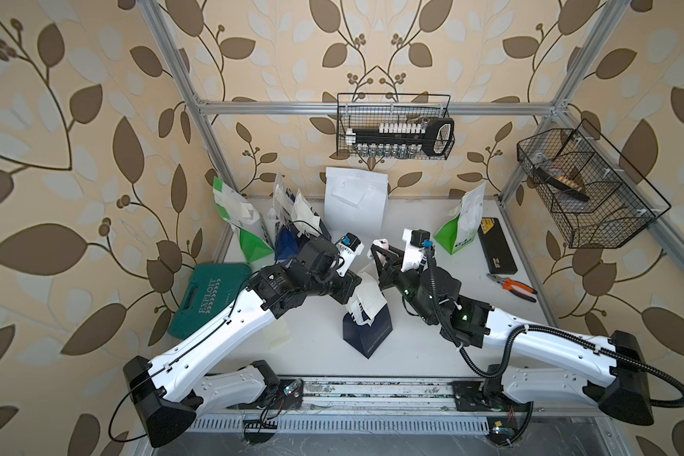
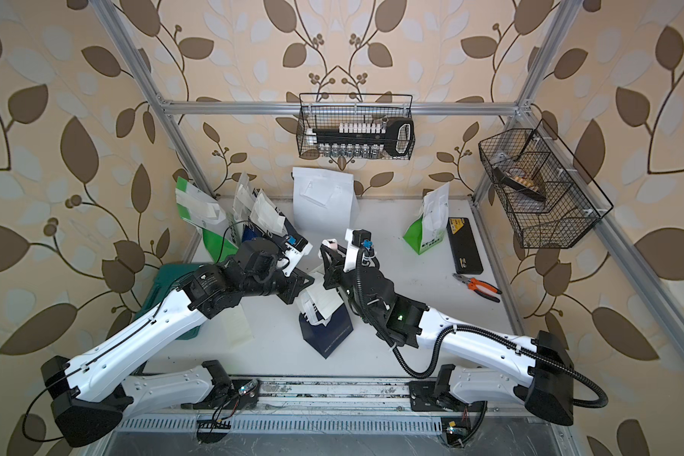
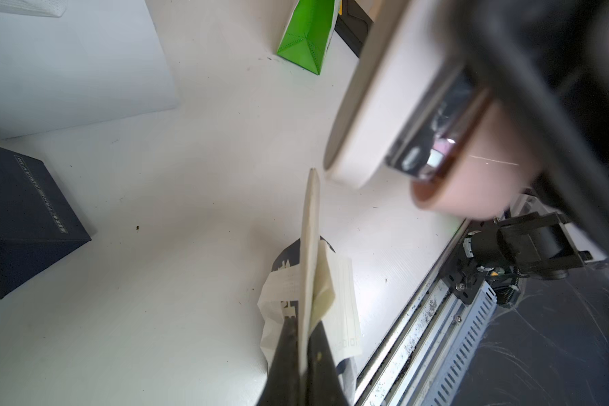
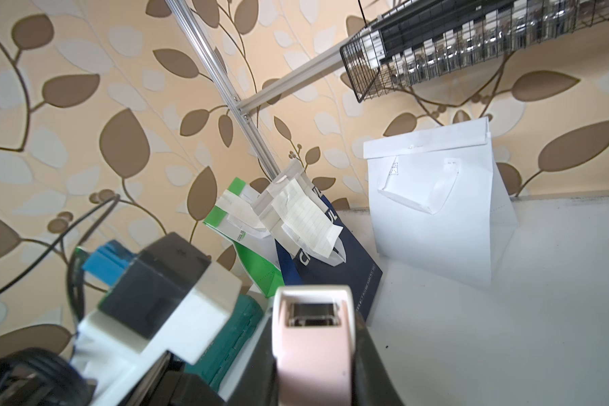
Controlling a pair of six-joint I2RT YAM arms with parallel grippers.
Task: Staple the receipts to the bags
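The navy bag [image 1: 367, 330] stands at the front middle, its pale top pinched by my left gripper, which is shut on it. In the left wrist view the bag's thin upper edge [image 3: 310, 230] points up past the fingers, and a cream receipt [image 3: 343, 297] hangs against its side. My right gripper is around a pink and white stapler [image 4: 314, 365]. The stapler's open mouth [image 3: 412, 145] is to the right of the bag's edge, apart from it in the left wrist view. Whether a staple is in the paper cannot be seen.
Other bags stand at the back: a green and white one [image 1: 243, 220], a navy one [image 4: 338, 264], a white one [image 1: 355, 205] and another green one [image 1: 463, 220]. A black box [image 1: 497, 244] and orange pliers [image 1: 513, 286] lie right. A teal case [image 1: 205, 300] lies left.
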